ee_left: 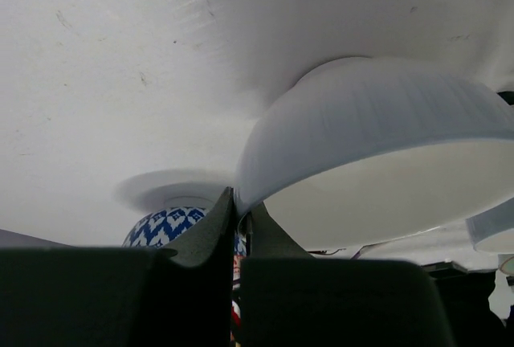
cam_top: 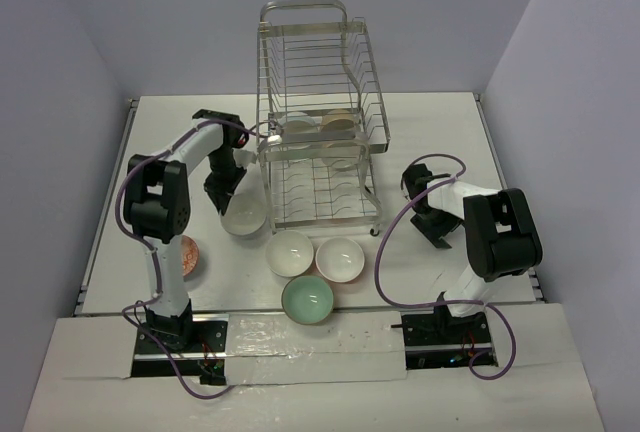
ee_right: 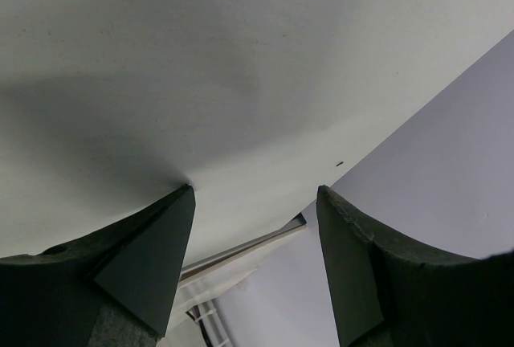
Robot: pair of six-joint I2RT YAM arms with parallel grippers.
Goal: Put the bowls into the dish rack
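Observation:
My left gripper has closed on the rim of a white bowl, which sits tilted just left of the steel dish rack in the top view. My right gripper stands open over bare tabletop at the right, nothing between its fingers. At the front are two white bowls and a green bowl. An orange bowl is partly under the left arm; a blue-patterned bowl shows in the left wrist view. The rack holds several dishes.
The rack takes up the back middle, close beside the left gripper. Bare table lies right of the rack, around and behind the right arm. Walls border the table at back and sides.

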